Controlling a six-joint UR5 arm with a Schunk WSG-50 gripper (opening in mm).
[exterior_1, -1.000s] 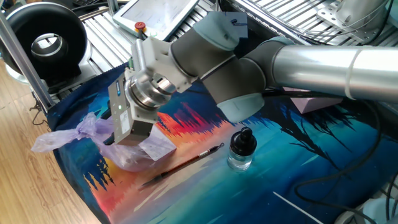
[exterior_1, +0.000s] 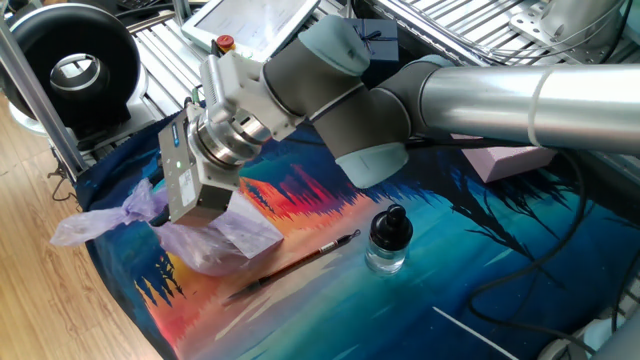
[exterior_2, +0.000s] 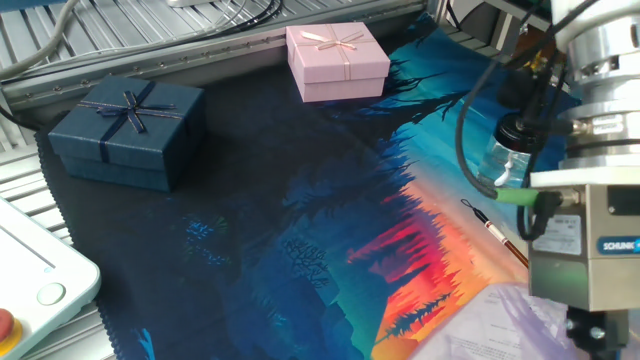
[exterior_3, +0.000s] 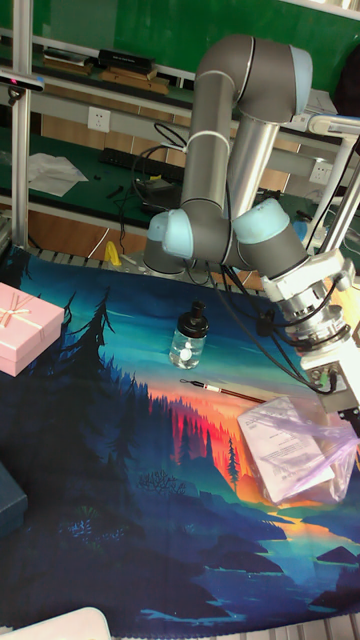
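A knotted translucent lilac plastic bag (exterior_1: 207, 250) lies at the left of the printed cloth, with a white box (exterior_3: 282, 448) inside it. My gripper (exterior_1: 168, 215) is over the bag near its knot (exterior_1: 145, 203). The gripper's body covers most of its fingers, so how the fingers stand is hidden. In the second exterior view, a dark finger (exterior_2: 598, 332) shows at the lower right edge. Whether it touches the bag cannot be told.
A brush (exterior_1: 295, 267) and a clear dropper bottle (exterior_1: 388, 245) stand apart on the cloth, right of the bag. A pink gift box (exterior_2: 338, 65) and a dark blue gift box (exterior_2: 130, 130) sit farther off. Bare cloth (exterior_2: 250, 230) lies between the boxes and bag.
My gripper has shifted left in the first exterior view, toward the bag's knot. The bag, brush and bottle look unmoved.
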